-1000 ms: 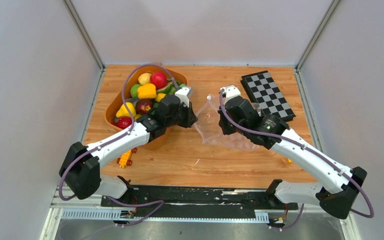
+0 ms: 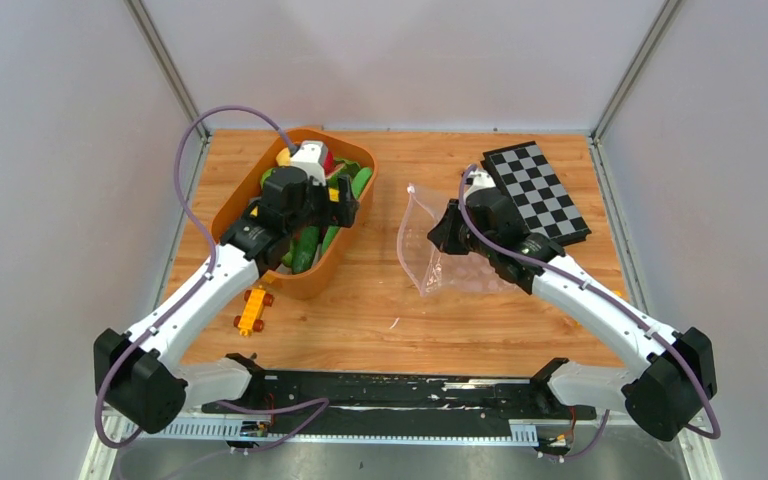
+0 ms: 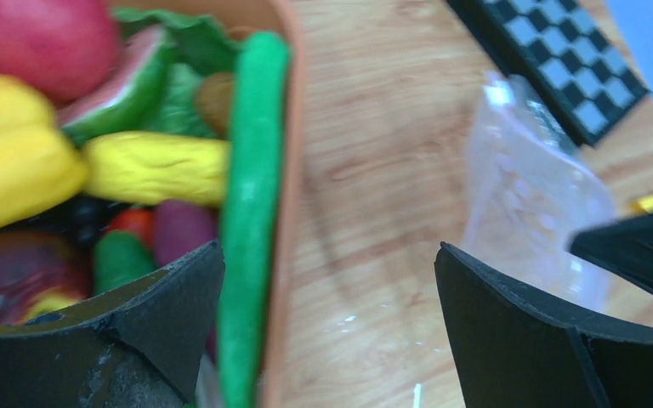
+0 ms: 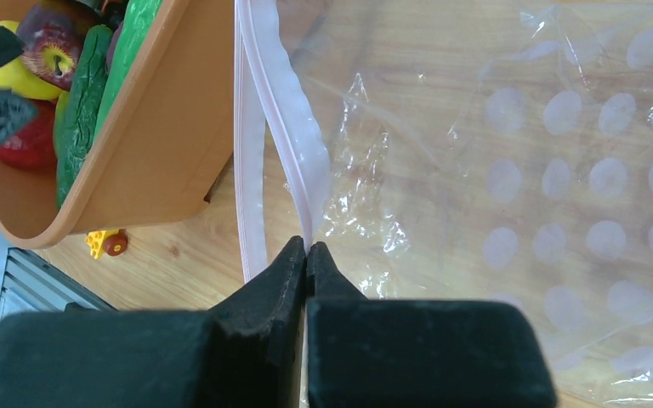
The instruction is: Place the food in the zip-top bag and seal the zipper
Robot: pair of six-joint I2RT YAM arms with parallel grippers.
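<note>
The clear zip top bag (image 2: 417,252) hangs above the table with its white zipper strip (image 4: 296,127) held near one point by my right gripper, shut on that edge. No food shows in the visible part of it. My left gripper (image 2: 345,203) is open over the right side of the orange bin (image 2: 305,284), nothing between its fingers. Toy food fills the bin: a long green cucumber (image 3: 251,195) by the right wall, a yellow pepper (image 3: 17,153), a short yellow piece (image 3: 157,167), an eggplant (image 3: 184,234) and several others.
A checkered board (image 2: 538,192) lies at the back right, close behind the right gripper. A yellow toy car (image 2: 252,311) stands in front of the bin. Bare table (image 2: 390,345) runs across the front, with a small white scrap on it.
My left gripper was at the bag's edge and is now open, farther left and back, over the bin. The right gripper has shifted a little, keeping hold of the bag.
</note>
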